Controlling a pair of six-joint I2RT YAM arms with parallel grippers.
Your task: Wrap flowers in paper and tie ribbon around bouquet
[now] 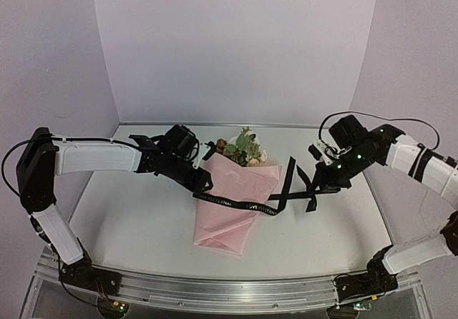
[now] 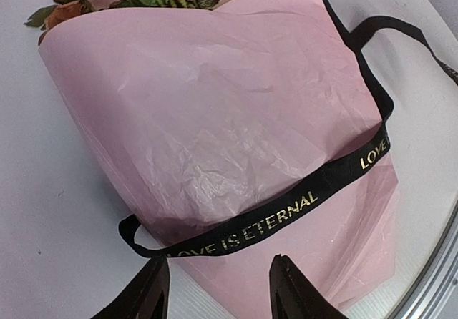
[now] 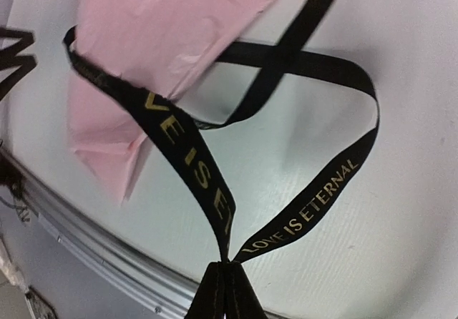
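Note:
The pink-wrapped bouquet (image 1: pixel 227 226) lies in the middle of the table, its flowers (image 1: pixel 245 147) showing at the far end. Across the wrapping runs a black ribbon (image 2: pixel 268 219) with gold lettering, looping round the bouquet's left edge. On the right the ribbon crosses itself, one tail pointing toward the back. My right gripper is shut on the ribbon (image 3: pixel 189 147) right of the bouquet, with a loop of it spreading out from the fingertips. Close to the bouquet's left edge, my left gripper is open, nothing between its fingers.
A metal rail (image 1: pixel 229 301) borders the front of the table (image 1: pixel 143 240). Bare table lies to the left of the bouquet and at the front right. Pale walls close in the back and sides.

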